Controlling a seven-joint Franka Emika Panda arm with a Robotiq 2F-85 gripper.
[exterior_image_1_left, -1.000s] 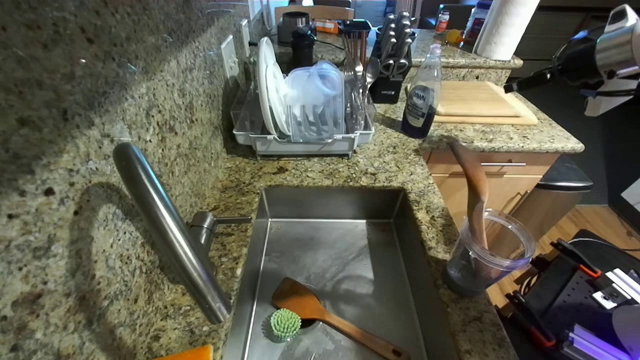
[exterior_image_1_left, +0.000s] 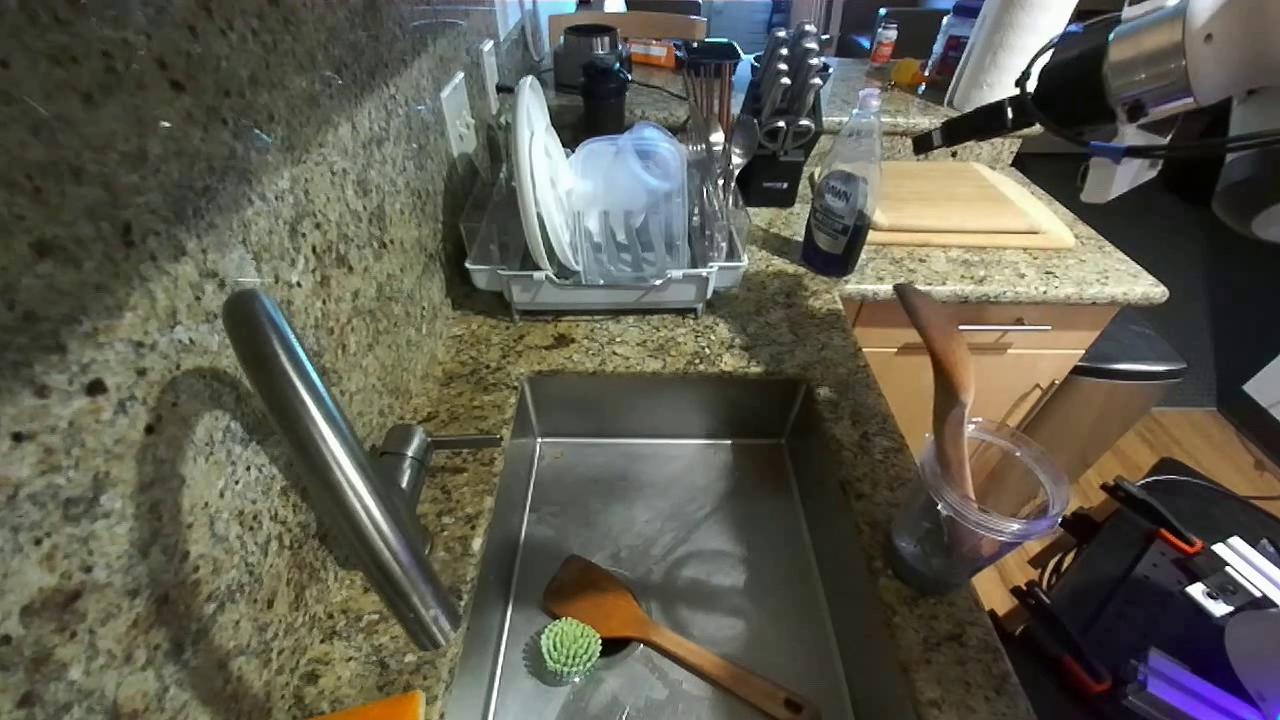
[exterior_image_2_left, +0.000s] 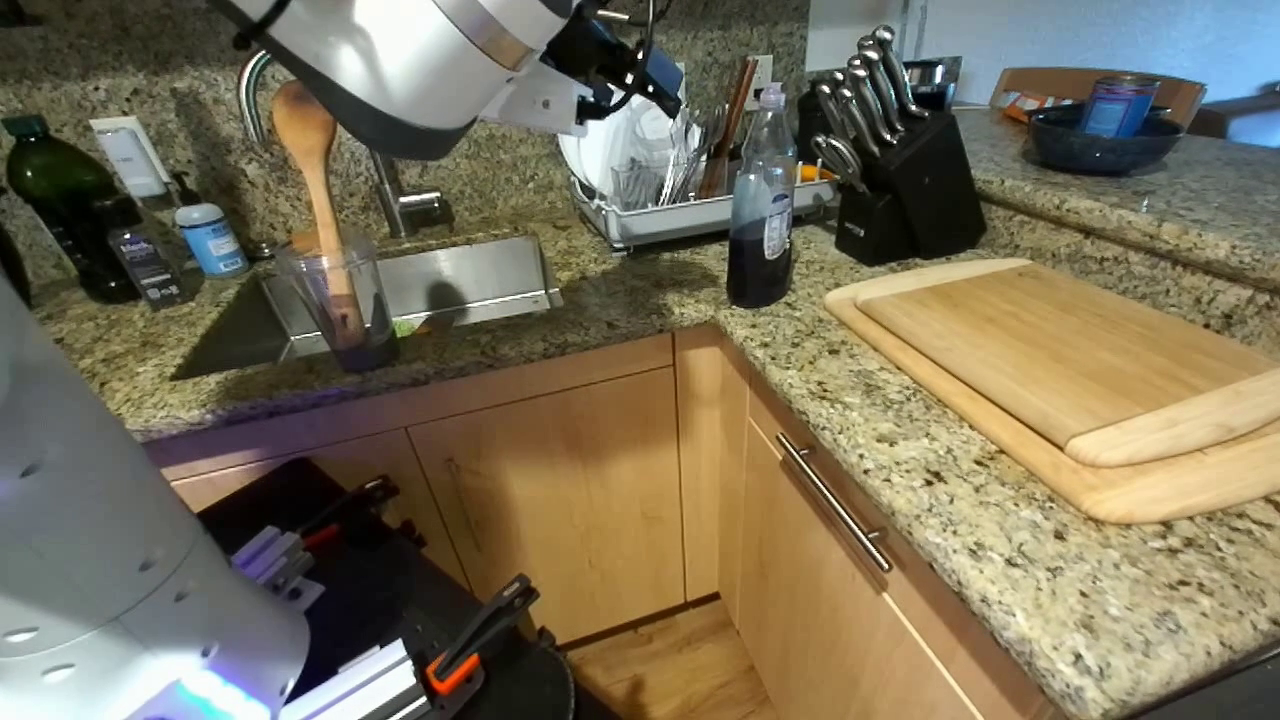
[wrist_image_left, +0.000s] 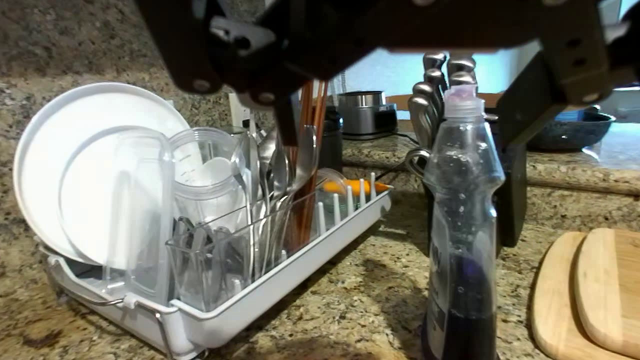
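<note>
My gripper is open with nothing between its fingers. It hangs in the air above the counter; in exterior view 1 its dark fingers (exterior_image_1_left: 960, 126) are just right of the dish soap bottle (exterior_image_1_left: 842, 198). That bottle, clear with dark liquid, stands upright in the wrist view, below and beyond the fingers. A wooden spoon (exterior_image_1_left: 948, 372) leans in a clear plastic container (exterior_image_1_left: 1020, 486) on the counter to the right of the sink (exterior_image_1_left: 708, 504). Inside the sink lie a wooden spatula (exterior_image_1_left: 684, 648) and a green scrub brush (exterior_image_1_left: 569, 649).
A white dish rack (wrist_image_left: 258, 300) with plates and utensils stands left of the bottle. Behind the bottle is a black knife block (exterior_image_2_left: 912, 192); stacked cutting boards (exterior_image_2_left: 1080, 372) lie to its right. The faucet (exterior_image_1_left: 342, 468) leans over the sink's left side.
In exterior view 1 the arm and gripper have moved left and slightly up, closer to the soap bottle. The bottle, spoon, spatula and brush have stayed in place.
</note>
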